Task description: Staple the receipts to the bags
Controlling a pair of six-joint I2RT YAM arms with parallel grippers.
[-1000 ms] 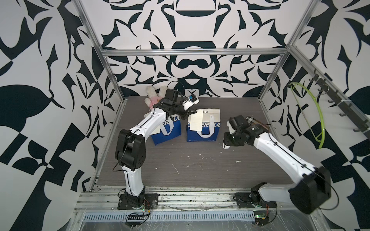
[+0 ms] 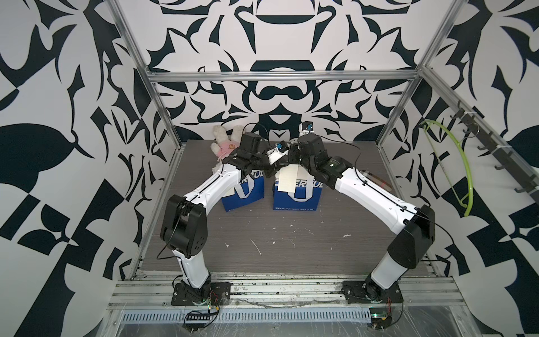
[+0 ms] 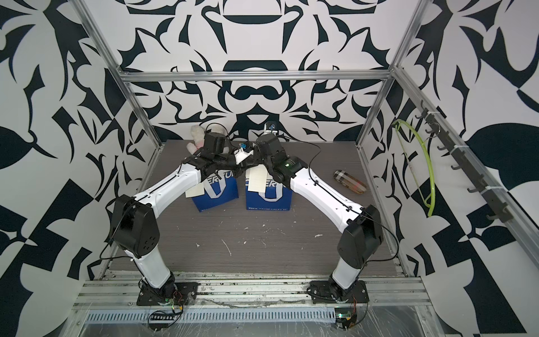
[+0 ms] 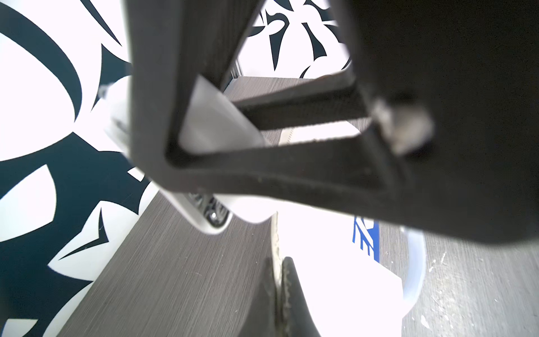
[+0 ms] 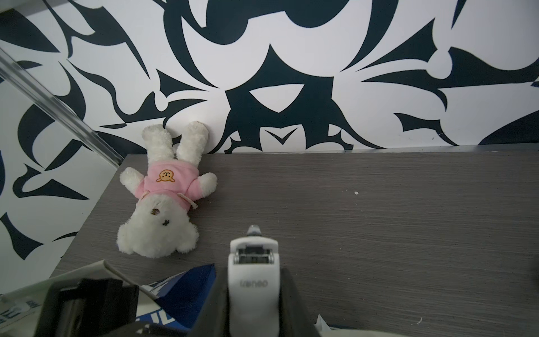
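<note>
A blue and white bag (image 2: pixel 296 204) stands mid-table with a cream receipt (image 2: pixel 288 178) flat against its front, left of the white handle. At its upper left rim, my left gripper is shut on the thin edge of receipt and bag. My right gripper is shut on a white stapler (image 5: pixel 253 300), its head pointing forward. In the left wrist view the stapler (image 4: pixel 217 216) hangs near the bag's top edge; whether it touches is unclear. Left of it stands a second blue bag (image 2: pixel 242 200), with another pale receipt (image 3: pixel 194 191) at its left side.
A white teddy bear (image 5: pixel 160 224) in a pink shirt lies at the back left. A brownish see-through cylinder (image 3: pixel 349 182) rests near the right edge. The front table carries only small scraps. Both arms' wrists are very close together above the bags.
My right arm has swung inward and back from right of the middle bag to above its top, carrying the stapler. The left gripper has stayed nearly still; the bag has shifted slightly.
</note>
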